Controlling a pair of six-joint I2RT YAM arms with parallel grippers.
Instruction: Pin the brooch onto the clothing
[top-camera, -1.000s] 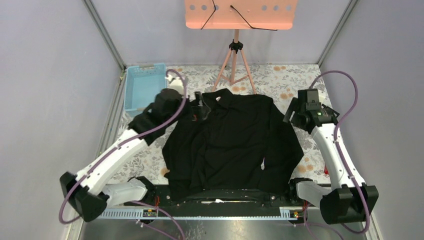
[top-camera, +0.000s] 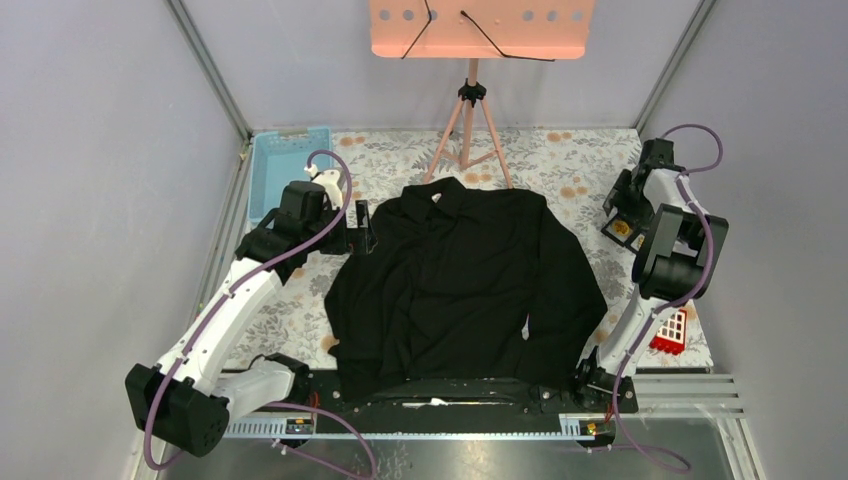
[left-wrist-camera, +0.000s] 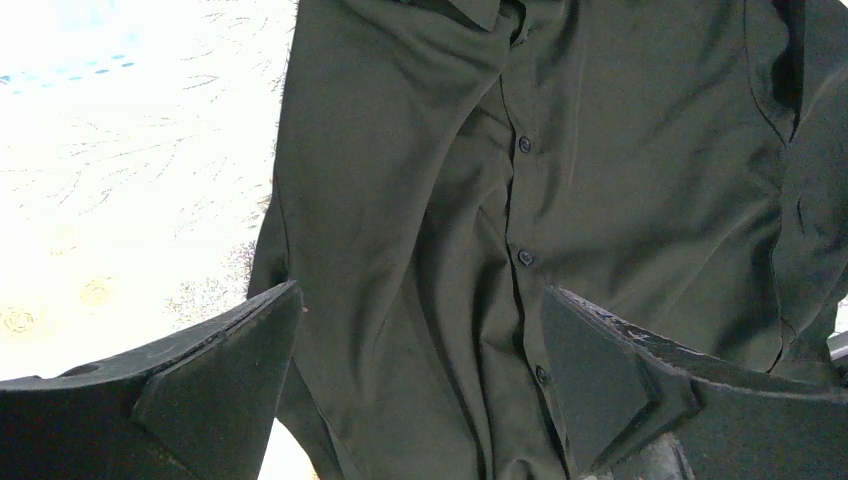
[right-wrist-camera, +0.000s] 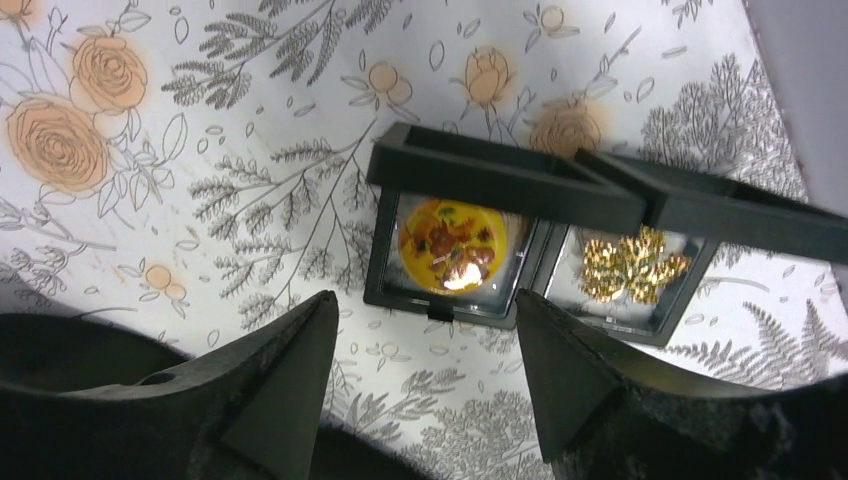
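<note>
The black shirt (top-camera: 460, 280) lies spread in the middle, its button row visible in the left wrist view. My left gripper (top-camera: 360, 228) hangs open over its upper left side, nothing between its fingers. My right gripper is open above a dark two-compartment case (right-wrist-camera: 372, 260) at the right. In the right wrist view one compartment holds a round yellow brooch (right-wrist-camera: 450, 245), the other a cluster of gold pieces (right-wrist-camera: 625, 265); the lid stands up along the far edge.
A blue basket (top-camera: 285, 160) sits at the back left, a pink stand (top-camera: 480, 30) at the back centre. A red item (top-camera: 668, 335) lies at the front right. Floral cloth is bare around the case.
My right arm has moved back and right, from the shirt's edge to over the case. My left gripper has drawn left from near the collar and is now almost still.
</note>
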